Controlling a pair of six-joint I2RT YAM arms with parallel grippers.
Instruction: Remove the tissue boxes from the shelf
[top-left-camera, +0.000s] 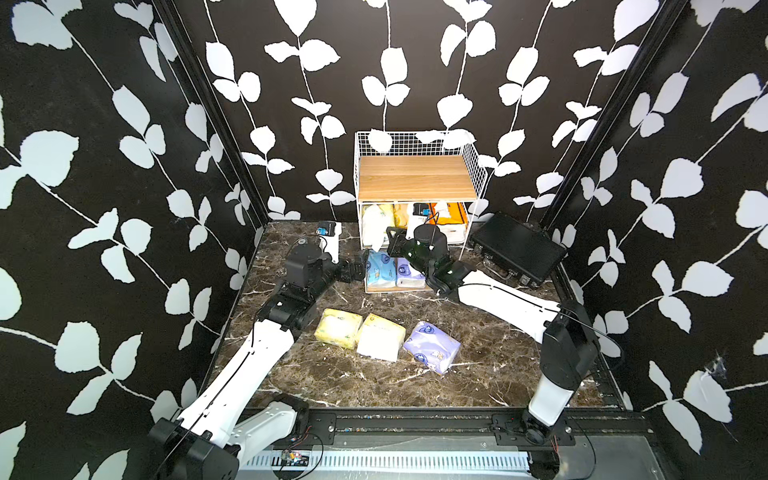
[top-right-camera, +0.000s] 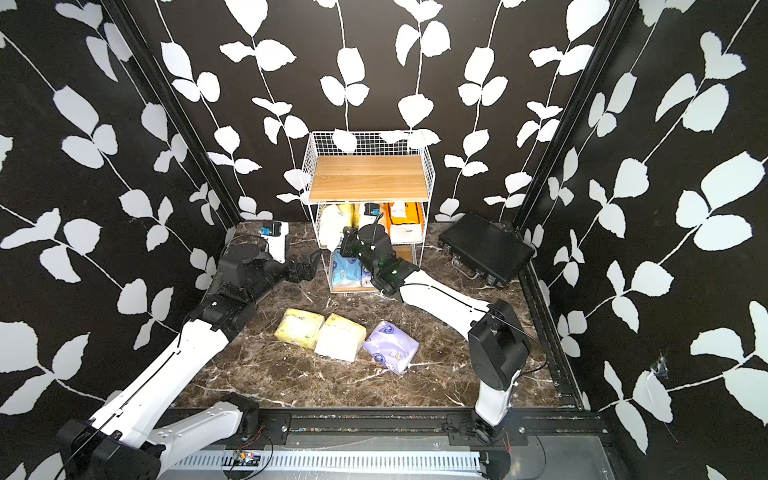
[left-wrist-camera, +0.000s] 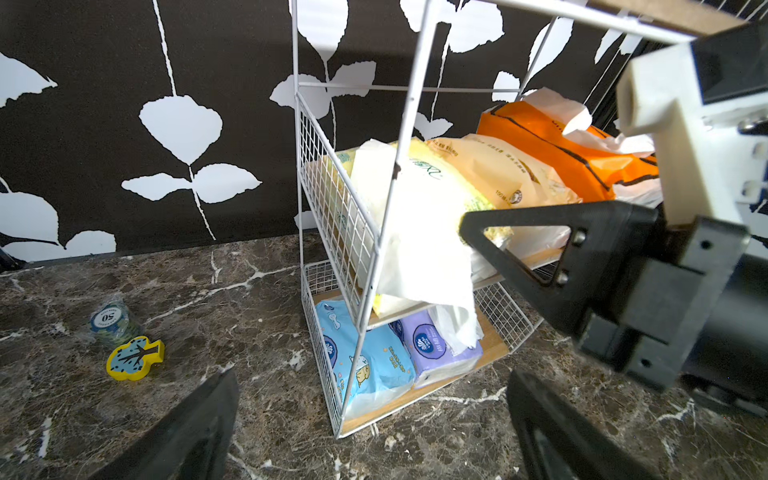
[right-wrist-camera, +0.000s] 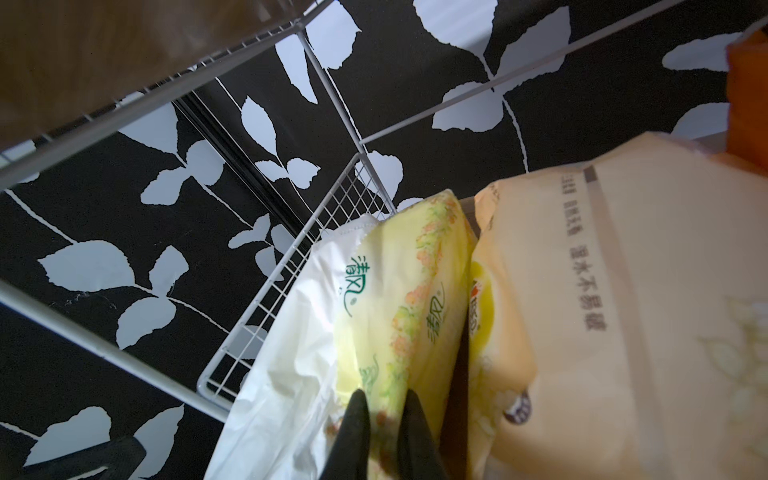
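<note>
On the middle level of the white wire shelf (top-left-camera: 357, 172), a yellow floral tissue pack (right-wrist-camera: 420, 264) lies beside a white pack or wrapper (right-wrist-camera: 288, 360). My right gripper is shut on the yellow pack's near edge. To its right are a beige pack (right-wrist-camera: 576, 320) and an orange pack (left-wrist-camera: 552, 144). A blue pack (left-wrist-camera: 364, 344) and a purple pack (left-wrist-camera: 436, 344) sit on the lower level. My left gripper stands open left of the shelf, its fingers (left-wrist-camera: 180, 428) spread wide with nothing between them.
Yellow (top-left-camera: 338, 328), cream (top-left-camera: 381, 337) and lilac (top-left-camera: 432, 347) packs lie on the marble table in front. A black case (top-left-camera: 518, 248) stands right of the shelf. Small trinkets, one a yellow tree piece (left-wrist-camera: 134, 357), lie at the left.
</note>
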